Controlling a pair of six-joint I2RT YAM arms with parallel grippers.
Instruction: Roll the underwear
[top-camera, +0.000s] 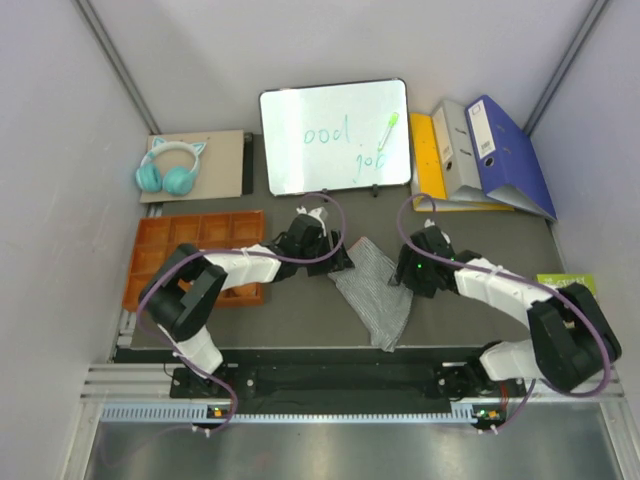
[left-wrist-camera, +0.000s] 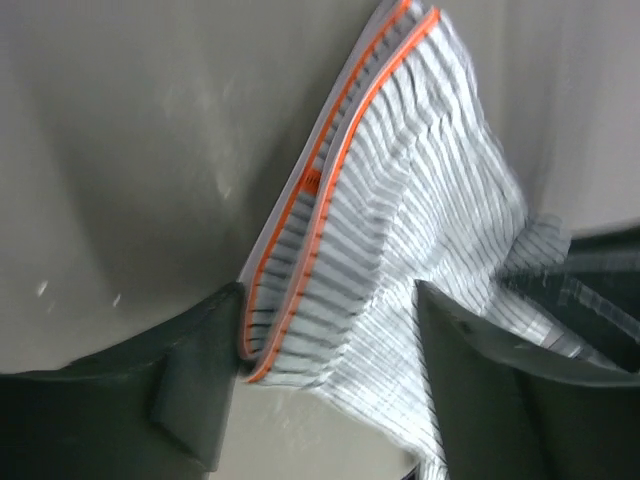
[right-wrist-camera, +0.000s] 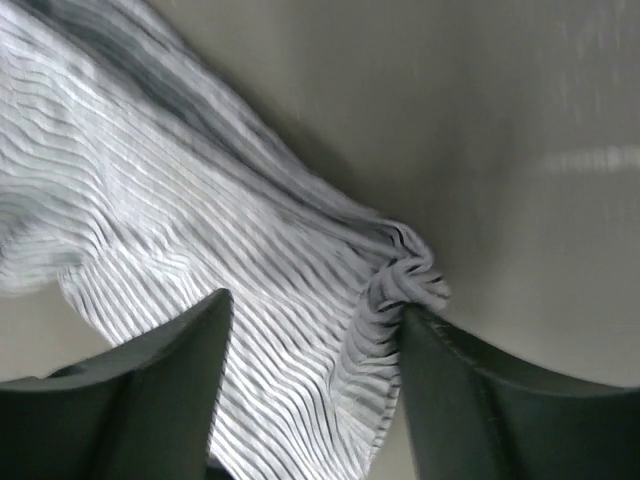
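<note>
Grey striped underwear (top-camera: 375, 300) with an orange-edged band (left-wrist-camera: 325, 200) lies on the table between my grippers. My left gripper (top-camera: 338, 255) is at its upper-left end, fingers part open around the orange-edged corner (left-wrist-camera: 270, 330). My right gripper (top-camera: 405, 270) is at the right edge, fingers part open around a bunched fold (right-wrist-camera: 390, 320). Whether either grips the cloth firmly is unclear.
A wooden compartment tray (top-camera: 165, 245) sits left, a whiteboard (top-camera: 335, 130) behind, binders (top-camera: 505, 160) back right and a green book (top-camera: 565, 283) at the right edge. The table's front edge lies just beyond the cloth.
</note>
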